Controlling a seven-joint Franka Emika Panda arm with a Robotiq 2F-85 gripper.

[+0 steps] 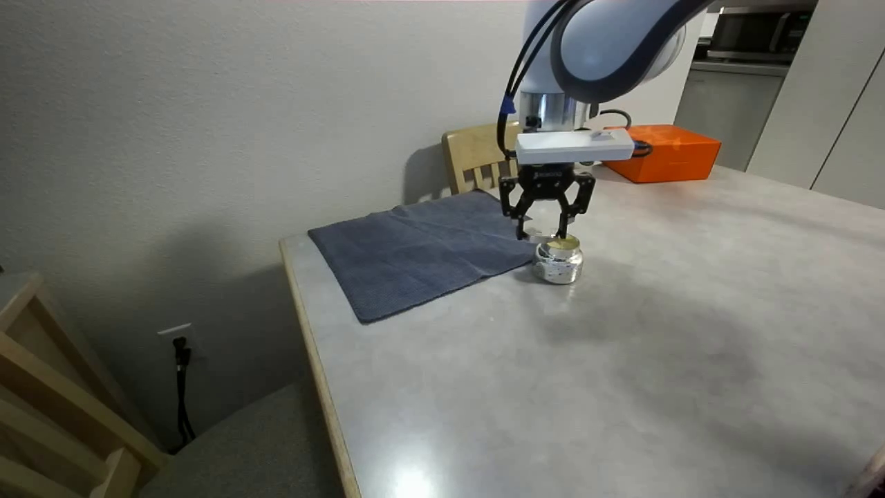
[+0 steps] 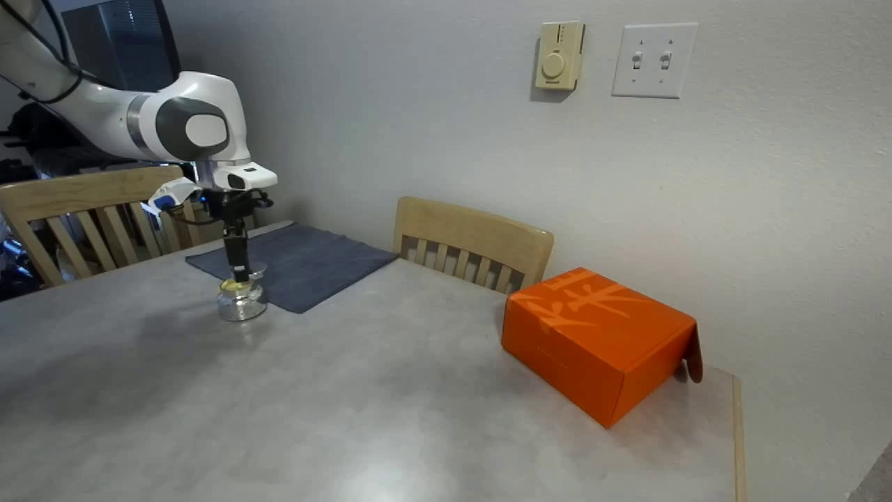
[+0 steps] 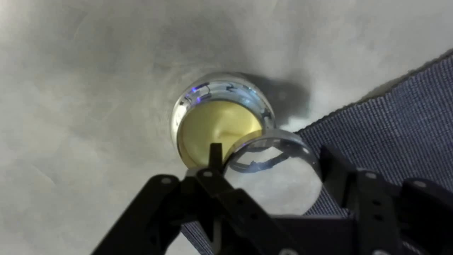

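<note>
A shiny silver jar with a gold-coloured inside or top stands upright on the table, close to the cloth. My gripper is shut on a round, mirror-like silver lid, one finger on each side of it. In the wrist view the lid overlaps the jar's lower right edge, off centre from its opening. Exterior view 1 has the gripper just above and slightly left of the jar. From exterior view 2, the fingers hang over the jar; whether lid and jar touch, I cannot tell.
A dark blue-grey cloth lies flat on the table beside the jar. An orange box sits far off at the table's other end. Wooden chairs stand along the wall side. Much of the grey tabletop is bare.
</note>
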